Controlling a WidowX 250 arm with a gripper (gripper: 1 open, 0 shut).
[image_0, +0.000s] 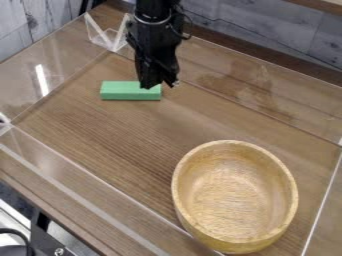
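Observation:
My black gripper hangs from the top centre, pointing down just at the right end of a flat green block lying on the wooden table. It looks shut, with nothing visible between its fingers; whether it touches the block is unclear. A large round beige bowl sits at the lower right.
The wooden table is otherwise clear across the middle and left. A tiled wall runs along the back right. Black cables lie off the table's edge at the lower left.

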